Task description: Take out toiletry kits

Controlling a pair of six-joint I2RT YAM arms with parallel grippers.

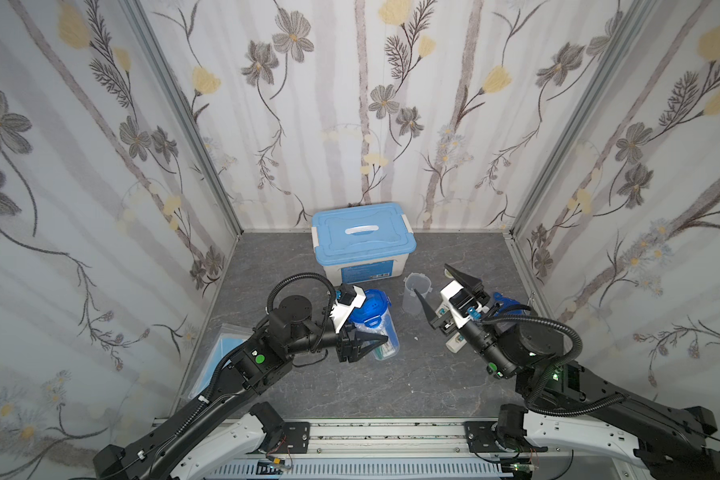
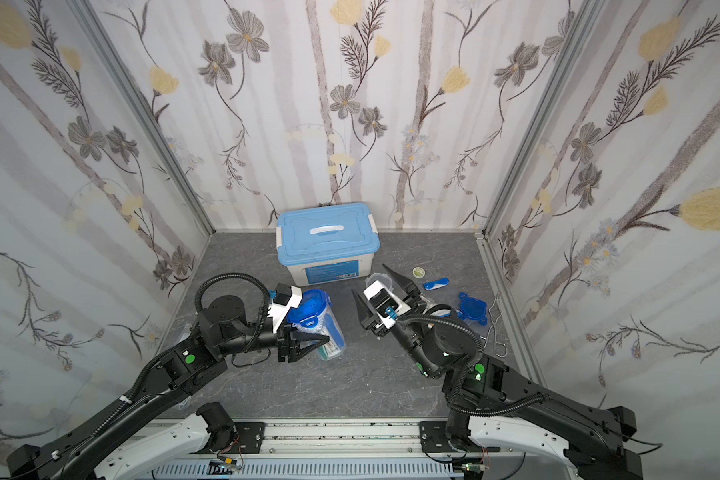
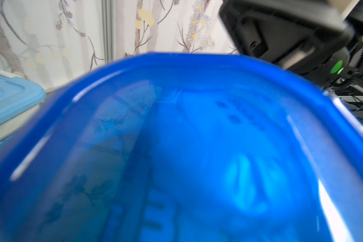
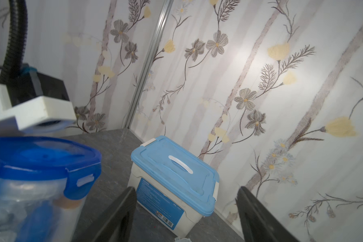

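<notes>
A clear jar with a blue lid is held up above the middle of the table, something packed inside it. My left gripper holds the jar by its side, one dark finger across its front; the other is hidden. The see-through blue lid fills most of the left wrist view. To the right, my right gripper stands open and empty, its fingers wide apart. In the top left view it is raised beside a clear cup, pointing up and left.
At the back wall stands a closed box with a light blue lid. Right of my right arm lie a blue item, a small blue piece, a round disc and metal tongs. A flat light blue packet lies at left.
</notes>
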